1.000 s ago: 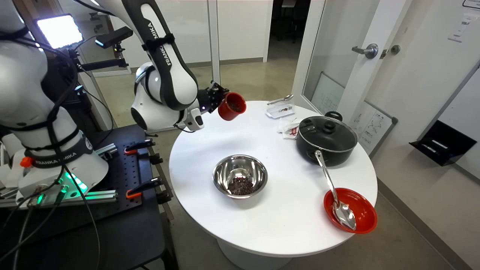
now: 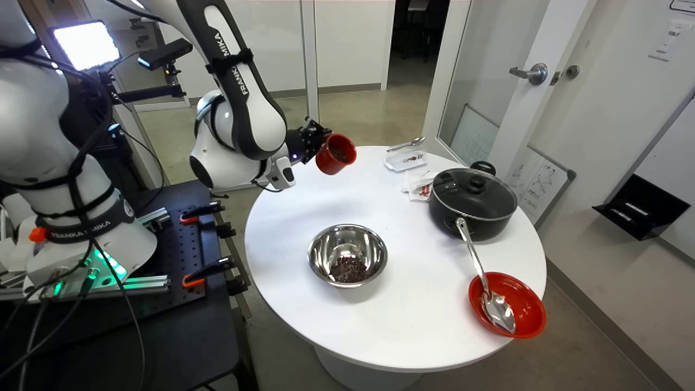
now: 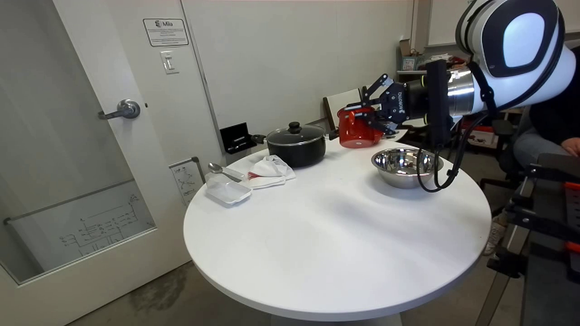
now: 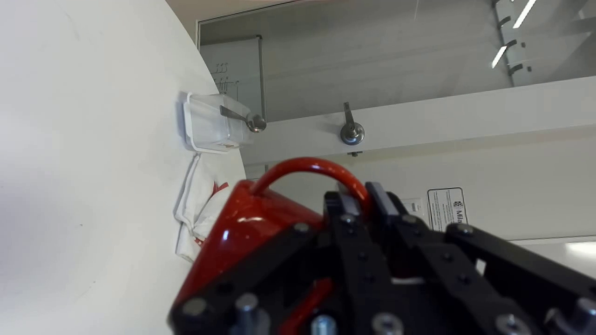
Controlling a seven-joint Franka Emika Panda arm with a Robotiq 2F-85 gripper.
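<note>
A red mug (image 2: 330,158) hangs above the table's far left edge, tilted, with some dark bits visible inside it. My gripper is shut on its handle (image 4: 313,165), which passes between the fingers in the wrist view. Much of the mug's body is hidden there by the gripper. On the table stands a shiny metal bowl (image 2: 320,251) with small dark pieces (image 2: 349,269) at its bottom. In the second exterior view the mug (image 3: 353,130) appears upright or nearly so, in the air to the left of the bowl (image 3: 399,176).
A lidded black pot (image 2: 470,225) stands at the right, a red bowl (image 2: 531,313) with a large spoon (image 2: 498,311) near it. A clear plastic container (image 3: 228,190) and a white cloth (image 3: 270,173) lie at the table's edge. The table (image 3: 326,244) has wide bare areas.
</note>
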